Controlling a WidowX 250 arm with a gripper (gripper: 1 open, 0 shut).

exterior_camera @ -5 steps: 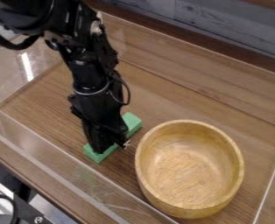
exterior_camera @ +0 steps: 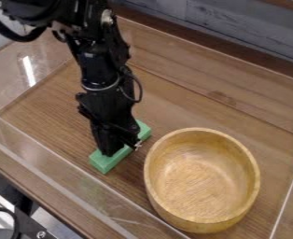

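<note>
My black gripper [exterior_camera: 119, 144] points down at a flat green block [exterior_camera: 106, 161] on the wooden table, its tip over the middle of the block and hiding part of it. The fingers are dark and close together, and I cannot make out anything between them. Whether the tip touches the block is unclear.
A large yellow oval bowl [exterior_camera: 202, 178] stands just to the right of the block. The wooden table [exterior_camera: 224, 98] is bare behind the bowl and to the left of the arm. Its front edge runs along the lower left, and a grey wall lies at the back.
</note>
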